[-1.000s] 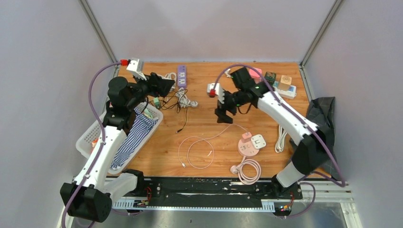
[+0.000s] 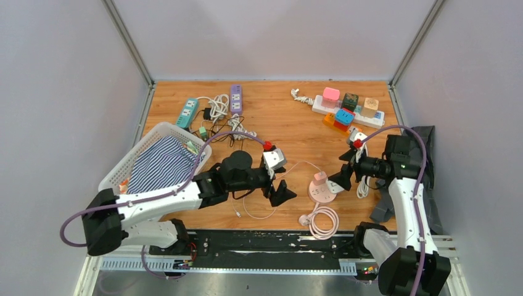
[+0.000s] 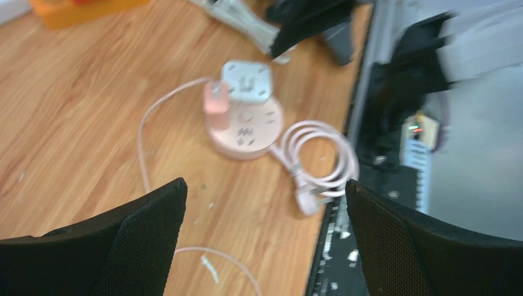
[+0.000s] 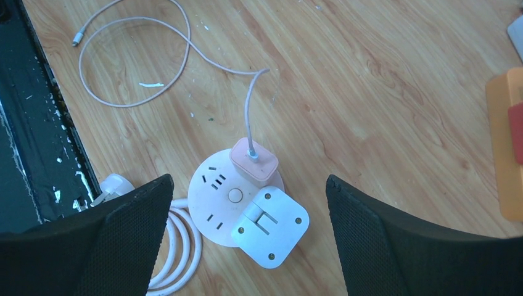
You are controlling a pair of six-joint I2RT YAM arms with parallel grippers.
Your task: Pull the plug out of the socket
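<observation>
A round pink socket [image 4: 210, 200] lies on the table, right of the middle in the top view. Plugged into its top are a pink charger plug [image 4: 262, 161] with a thin white cable and, beside it, a white square plug [image 4: 280, 234]. My right gripper is open above the socket, its fingers well apart and touching nothing. To the left of the socket, my left gripper [image 2: 280, 185] hangs open over the table. In the left wrist view the socket [image 3: 247, 139] shows beyond the left gripper's empty fingers, somewhat blurred.
The socket's coiled pink cord [image 2: 323, 225] lies near the front edge. Power strips [image 2: 236, 98] and cables are at the back left, beside a white basket [image 2: 117, 171]. A white strip with coloured cubes [image 2: 331, 95] stands at the back right. The table's back middle is clear.
My left arm has swung from the back left down toward the socket. The right arm has moved from the middle to the socket's right. Socket and plugs have not moved.
</observation>
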